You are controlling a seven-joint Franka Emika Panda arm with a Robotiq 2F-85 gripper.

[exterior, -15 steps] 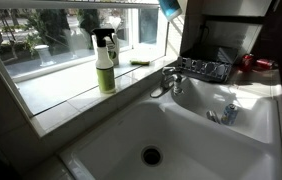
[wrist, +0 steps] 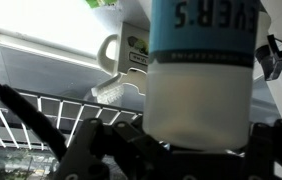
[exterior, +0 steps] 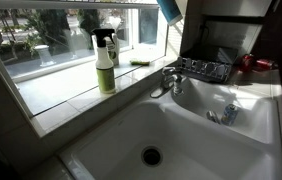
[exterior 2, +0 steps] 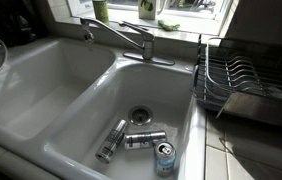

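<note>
In the wrist view my gripper is shut on a white container with a dark blue printed band (wrist: 198, 95), its lettering partly cut off. The container rises past the top edge, and the dark fingers are at its lower end. Exterior view 1 shows a blue item (exterior: 168, 11) at the top edge, cut off by the frame; I cannot tell whether it is the held container. No gripper shows in exterior view 2.
Cans (exterior 2: 146, 140) lie in one sink basin, with another can (exterior 2: 165, 158) upright. A dish rack (exterior 2: 251, 80) stands right of the sink. Spray bottle (exterior: 105, 70) is on the windowsill. The faucet (exterior: 169, 82) rises behind the basins. The nearer basin (exterior: 186, 155) looks empty.
At the top of exterior view 1, the blue item seems to have shifted very slightly. The sink, bottles and rack look unchanged.
</note>
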